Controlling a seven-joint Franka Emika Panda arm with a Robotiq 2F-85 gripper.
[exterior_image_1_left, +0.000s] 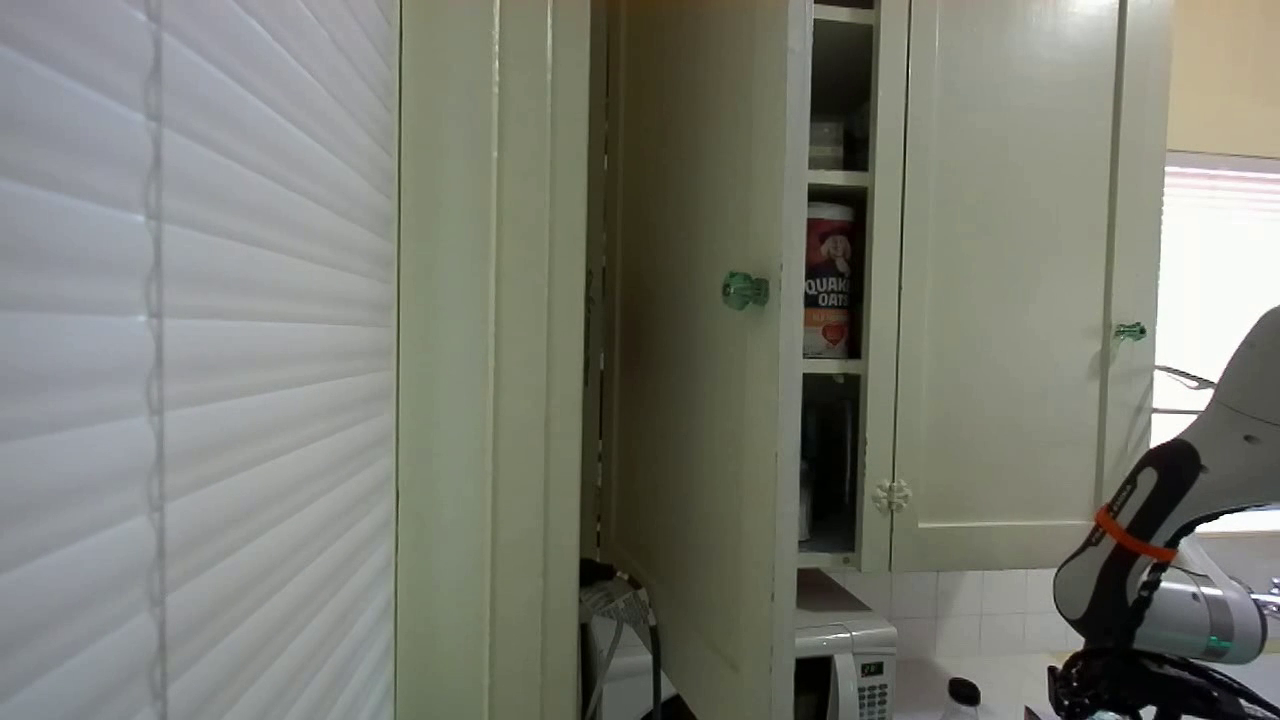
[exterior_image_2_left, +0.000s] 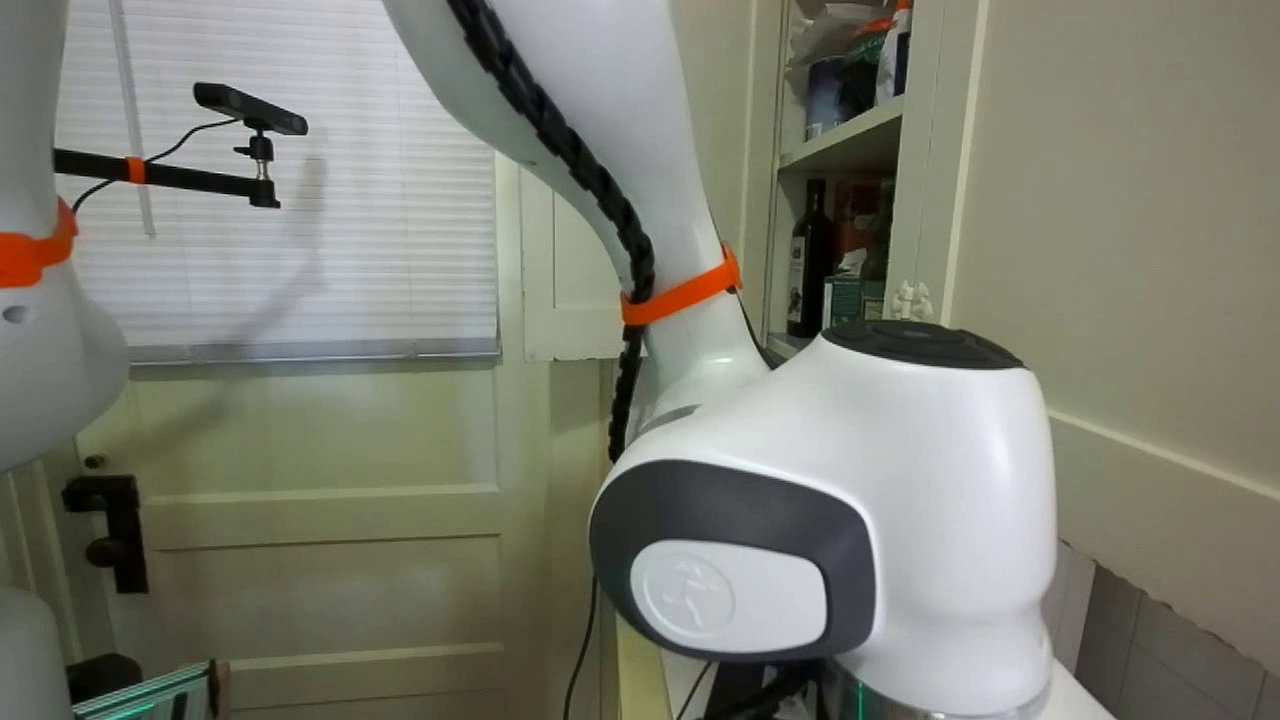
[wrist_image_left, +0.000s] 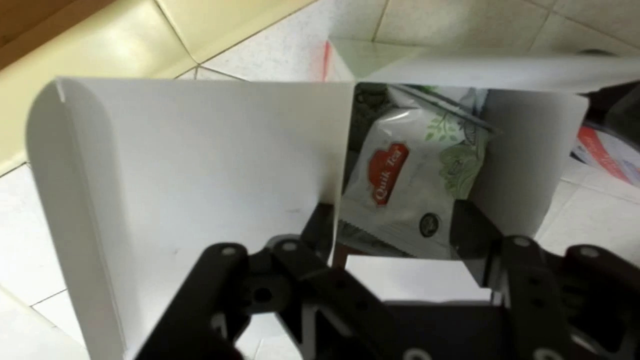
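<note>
An open-topped white cardboard box (wrist_image_left: 418, 279) fills the middle of the wrist view, its flaps (wrist_image_left: 210, 162) spread outward. Inside lies a white tea packet (wrist_image_left: 414, 174) with a red "Quik Tea" label, and other packets show around it. My gripper is shut on the box, its black fingers (wrist_image_left: 474, 237) well apart with the box's near end between them. The left finger sits outside the left wall; exactly where the right one touches is hard to see. In exterior view 2 the gripper and box are out of sight.
White tiles (wrist_image_left: 42, 234) with a yellow tiled edge (wrist_image_left: 114, 78) lie beneath. A red-and-white item (wrist_image_left: 606, 156) is at the right. An open cupboard door (exterior_image_1_left: 702, 360) stands near shelves holding an oats canister (exterior_image_1_left: 829, 282), above a microwave (exterior_image_1_left: 846, 642).
</note>
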